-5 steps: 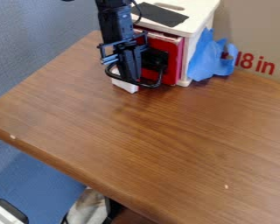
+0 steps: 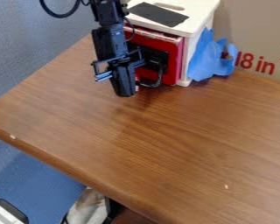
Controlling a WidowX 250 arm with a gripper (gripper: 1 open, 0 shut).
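Observation:
A black robot gripper [image 2: 125,87] hangs down at the top centre, in front of a small white box-like appliance [image 2: 185,17] with a red front [image 2: 171,72]. The gripper's lower end is close to the appliance's front and low over the wooden table. Whether its fingers are open or shut, or hold anything, is hard to tell. A small white piece at its foot is mostly hidden.
A crumpled blue material [image 2: 210,61] is at the appliance's right side, before a cardboard panel [image 2: 265,35] with red lettering. The wooden table [image 2: 143,157] is clear in the middle and front.
The gripper has shifted slightly and turned. The white piece near its lower end, seen clearly earlier, is now mostly hidden.

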